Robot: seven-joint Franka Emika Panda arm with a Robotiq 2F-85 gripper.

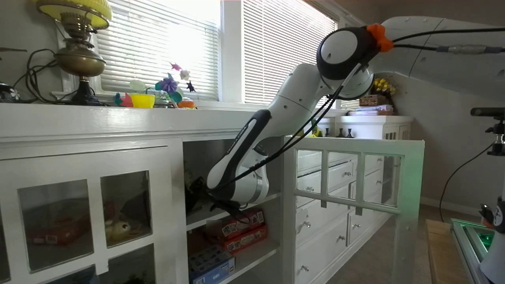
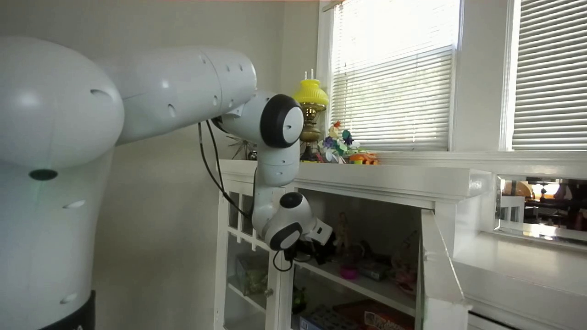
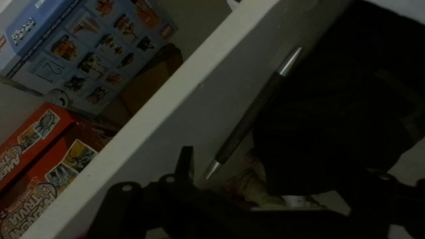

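A dark pen with silver ends (image 3: 255, 110) lies slantwise on the white upper shelf (image 3: 175, 123) of the cabinet, seen in the wrist view. Beside it rests a large black object (image 3: 326, 135), too dark to make out. My gripper is open over this shelf. One finger (image 3: 185, 161) shows to the left of the pen's near tip; the other is lost against the black. In exterior view 2 the gripper (image 2: 322, 250) reaches into the cabinet opening, its fingers hard to see. Nothing visible is held.
Below are a blue box (image 3: 91, 51) and red game boxes (image 3: 43, 155). A pink item (image 2: 348, 272) and other clutter sit further along the upper shelf. The cabinet door (image 1: 409, 189) stands open on the right, and a post (image 1: 182, 213) borders the opening on the left.
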